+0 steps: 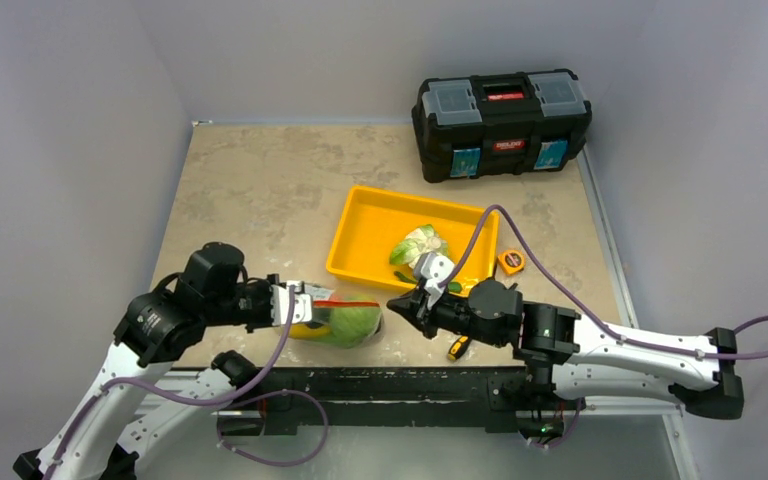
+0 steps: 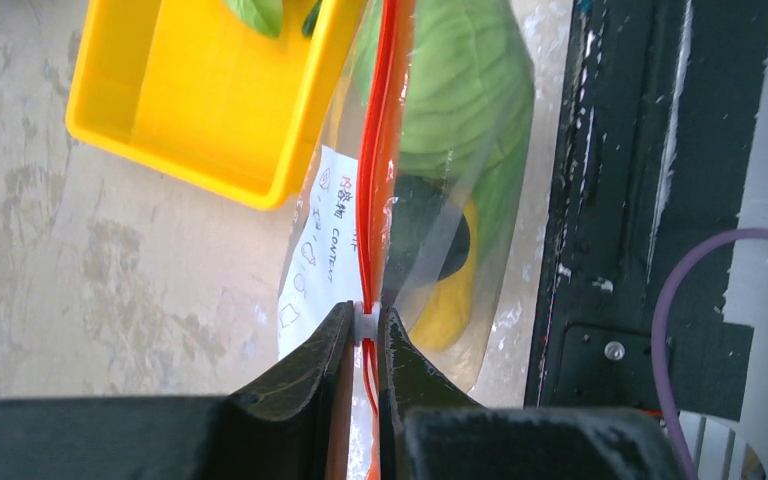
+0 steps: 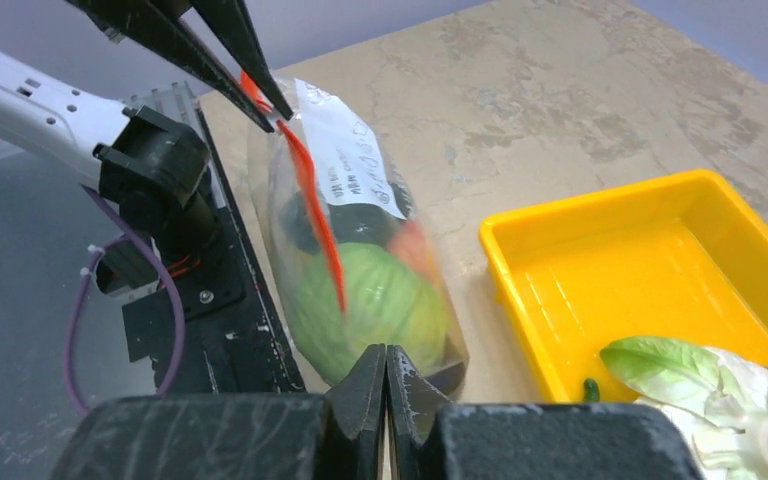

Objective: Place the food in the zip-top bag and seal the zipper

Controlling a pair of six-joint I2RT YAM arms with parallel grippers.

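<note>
The clear zip bag (image 1: 358, 338) holds a green cabbage (image 2: 460, 85), a dark item (image 2: 440, 235) and a yellow item (image 2: 448, 310); some red also shows through it. A paper label (image 2: 325, 240) is on its side. Along its top runs a red-orange zipper (image 2: 368, 190). My left gripper is shut on the white slider (image 2: 364, 325), near the bag's left end. The right gripper is shut with nothing between its fingers, apart from the bag on its left. Whether the zipper is pressed together cannot be told.
A yellow bin (image 1: 365, 205) with a cauliflower (image 1: 420, 243) and green bits stands behind. A tape measure (image 1: 511, 261) and a yellow-black tool (image 1: 458, 347) lie at right. The black toolbox (image 1: 505, 125) is at the back. Open tabletop lies left of the bin.
</note>
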